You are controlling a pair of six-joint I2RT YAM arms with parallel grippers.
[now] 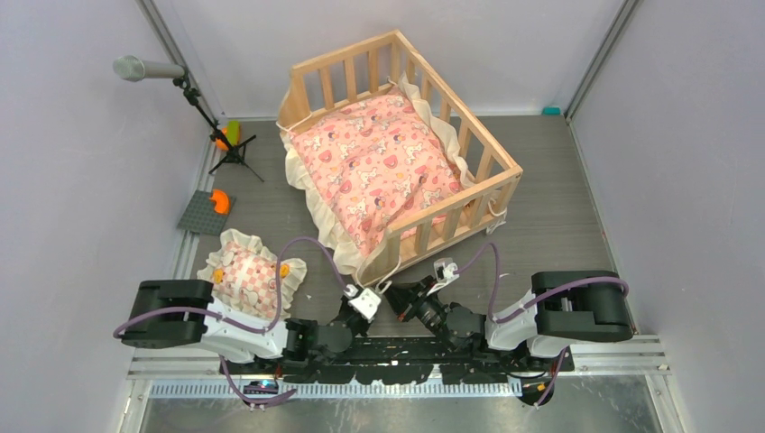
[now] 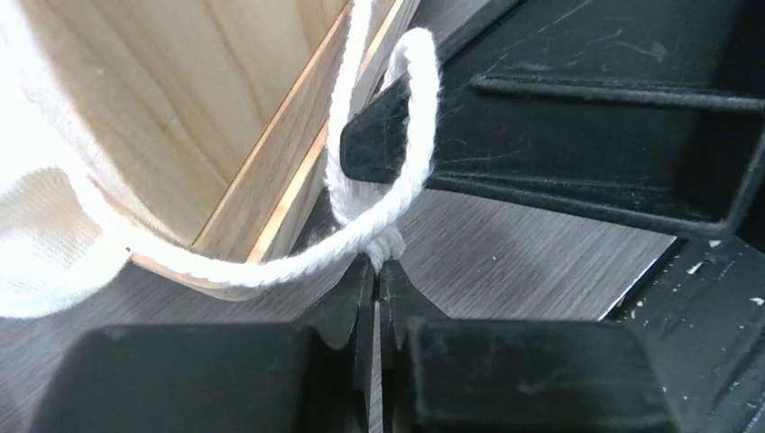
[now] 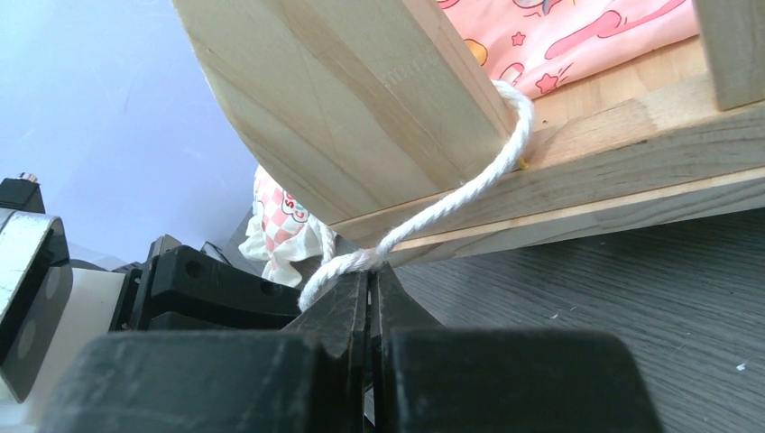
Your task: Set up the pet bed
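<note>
The wooden pet bed (image 1: 487, 144) holds a pink patterned mattress (image 1: 370, 162) with cream ruffles. A white cord (image 2: 225, 269) runs around the near-left corner post (image 3: 361, 108) and forms a loop. My left gripper is shut at the cord's knotted part in the left wrist view, with cord at its fingertips. My right gripper is shut on the cord just outside that corner. The two grippers are close together, and the black fingers of one cross the loop in the left wrist view.
A small frilled pillow (image 1: 244, 275) lies at the lower left. A microphone stand (image 1: 233, 153) and a grey plate with an orange piece (image 1: 203, 216) stand along the left side. The floor right of the bed is fairly clear.
</note>
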